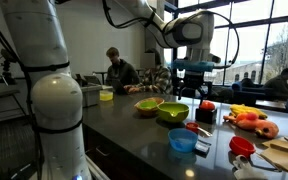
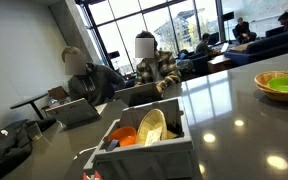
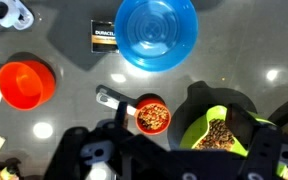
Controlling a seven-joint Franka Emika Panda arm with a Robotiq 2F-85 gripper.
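Note:
My gripper (image 1: 196, 92) hangs in the air above the table, open and empty; in the wrist view its black fingers (image 3: 112, 142) stand wide apart. Below it lies a small red cup (image 3: 153, 118) with a pale handle, holding reddish-brown bits. On the right of that view is a green pan (image 3: 193, 134) containing brown pieces, partly covered by a finger. A translucent blue bowl (image 3: 156, 30) sits at the top of the wrist view and near the table's front edge in exterior view 1. An orange-red cup (image 3: 24, 85) is at the left.
A small dark box (image 3: 104, 37) lies beside the blue bowl. Plush toys (image 1: 254, 123) and a folded brown paper bag (image 1: 284, 155) occupy the right of the table. Exterior view 2 shows a grey bin (image 2: 149, 160) of dishes. Bare tabletop (image 1: 124, 120) stretches to the left.

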